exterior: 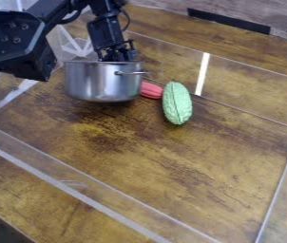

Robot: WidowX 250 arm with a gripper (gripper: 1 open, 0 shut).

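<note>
A steel pot (102, 84) with a side handle is held above the wooden table (172, 180) at upper left. The black gripper (118, 55) reaches down at the pot's back rim; its fingertips are mostly hidden, but it grips the pot. Right of the pot lie a red vegetable-like object (151, 90), partly hidden behind it, and a pale green ridged vegetable (177, 102).
The black arm body fills the top left, over a clear plastic edge. Clear strips border the table area on the left and right. The right and front of the table are open.
</note>
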